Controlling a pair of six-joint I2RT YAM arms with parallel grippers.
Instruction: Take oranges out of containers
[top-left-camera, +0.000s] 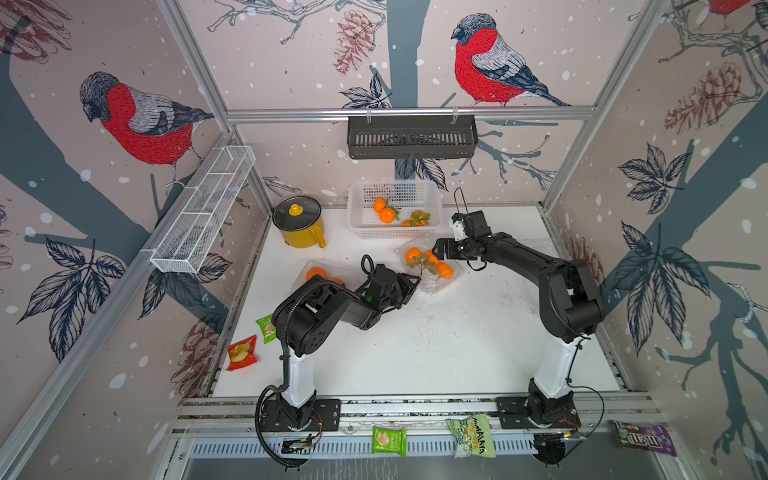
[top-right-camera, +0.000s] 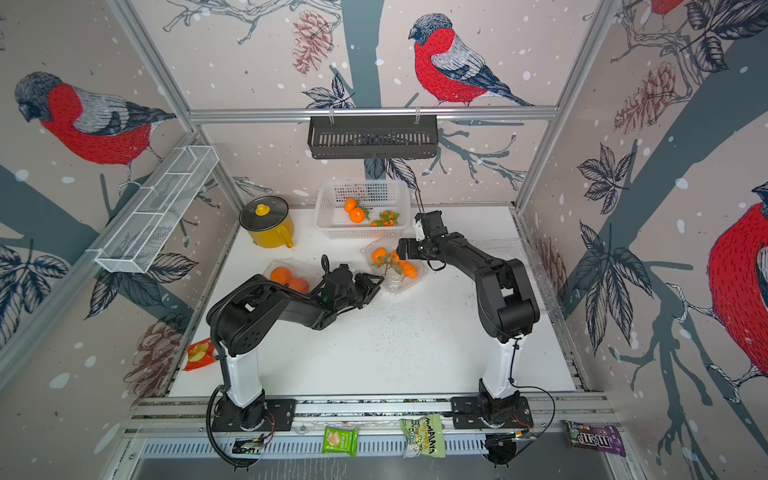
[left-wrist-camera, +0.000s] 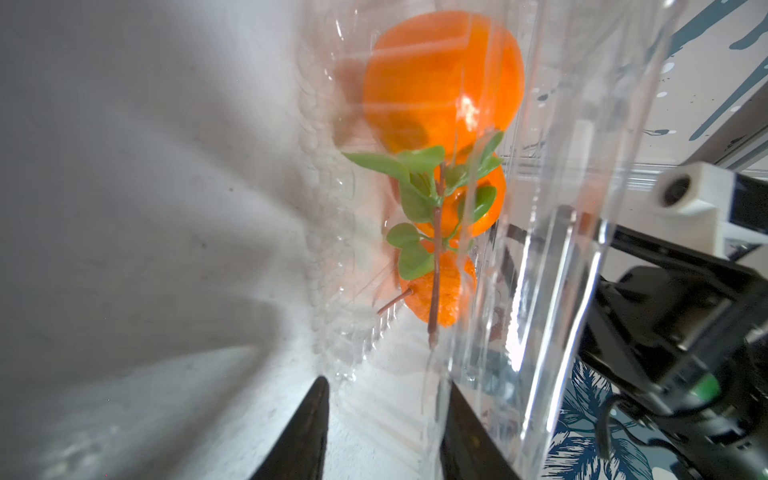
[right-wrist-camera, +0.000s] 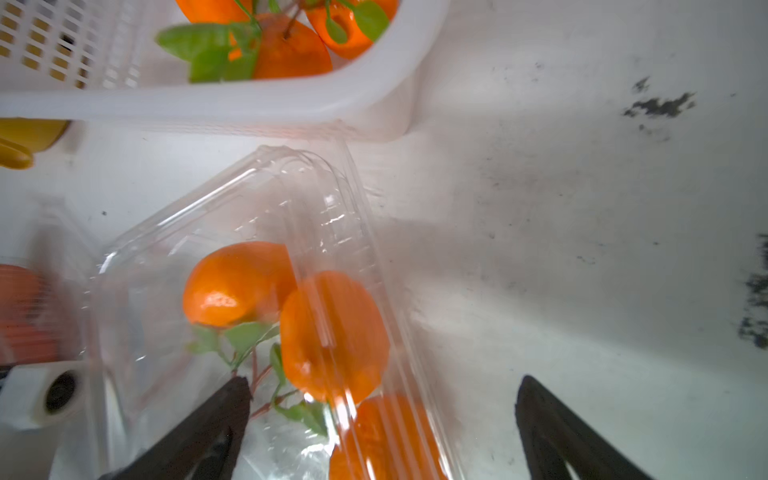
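A clear plastic container (right-wrist-camera: 192, 216) stands on the white table in front of the basket. Several oranges (right-wrist-camera: 336, 336) with leafy stems lie inside it. My left gripper is shut on the container's near wall, which runs between its fingers in the left wrist view. My right gripper is open over the container's right side; the container's edge and an orange show between its fingers. A second clear container with oranges (top-left-camera: 317, 273) sits behind the left arm, partly hidden by it.
A white basket (top-left-camera: 393, 232) at the back holds several oranges (top-left-camera: 388, 214). To its left stands a yellow pot (top-left-camera: 300, 232). Snack packets, one of them red (top-left-camera: 241, 353), lie at the left edge. The table's front middle is clear.
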